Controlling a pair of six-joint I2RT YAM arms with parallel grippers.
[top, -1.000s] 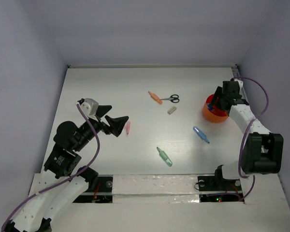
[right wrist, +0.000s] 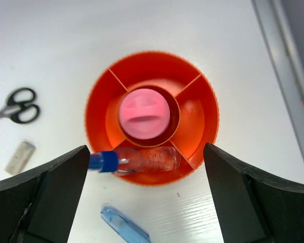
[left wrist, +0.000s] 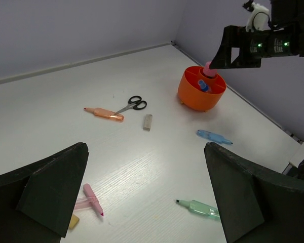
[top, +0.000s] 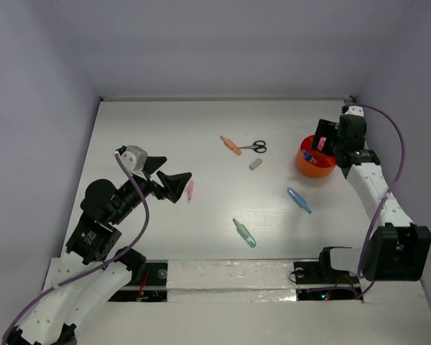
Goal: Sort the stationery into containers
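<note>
An orange divided container (right wrist: pixel 99 114) stands at the right, holding a pink capped piece (right wrist: pixel 144 114) in its centre and a blue-capped bottle (right wrist: pixel 149 159) in an outer section. My right gripper is open above it. My left gripper hangs open over the left table. On the table lie an orange marker (top: pixel 230 144), scissors (top: pixel 258 146), a grey eraser (top: pixel 256 164), a blue marker (top: pixel 299 200), a green marker (top: pixel 244 233) and pink markers (left wrist: pixel 93 199). A small yellow item (left wrist: pixel 73 221) is partly hidden by the left gripper.
Bare table (top: pixel 151 122) is free at the back left and in the middle. Walls enclose the back and sides, with a rail (right wrist: pixel 278 66) along the right edge near the container.
My right gripper and arm have risen from the container, revealing more of the pink piece inside. The left arm and the loose items are unchanged.
</note>
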